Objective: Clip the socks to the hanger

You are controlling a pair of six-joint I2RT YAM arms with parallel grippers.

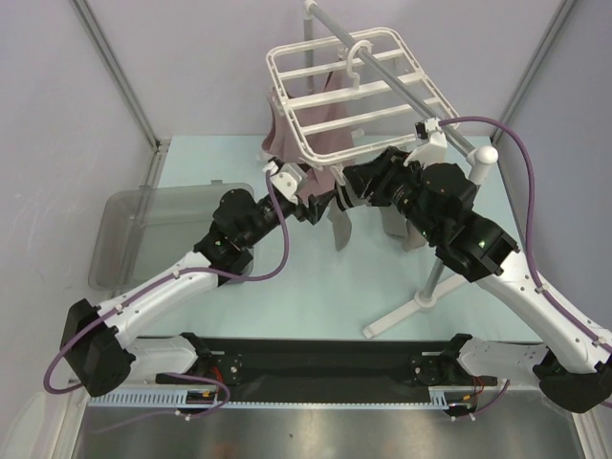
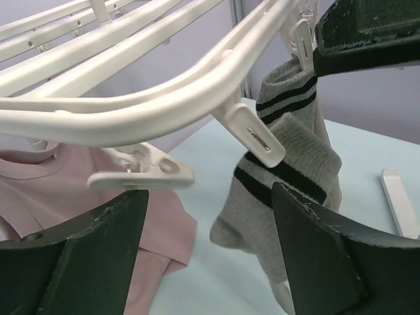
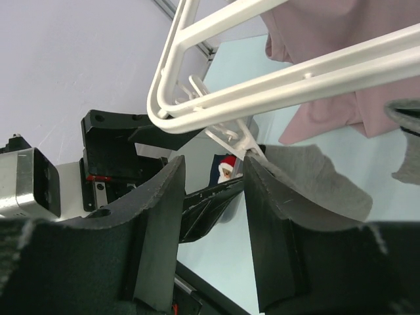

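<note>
In the left wrist view, my left gripper is partly open below the hanger's front rail (image 2: 138,118), its fingers on either side of an empty gap. A white clip (image 2: 254,133) hangs above its right finger. A grey sock (image 2: 308,152) with black stripes hangs just behind that clip; whether the clip grips it cannot be told. Another grey striped sock (image 2: 287,80) is behind it, against a farther clip (image 2: 302,43). My right gripper is also partly open, its fingers apart under the rail, with the grey sock (image 3: 318,177) beyond its right finger.
A pink garment (image 1: 330,115) hangs at the back of the white hanger (image 1: 356,93). On the left stands a clear bin (image 1: 115,239). The stand's foot (image 1: 392,317) lies on the table at right; the front middle is clear.
</note>
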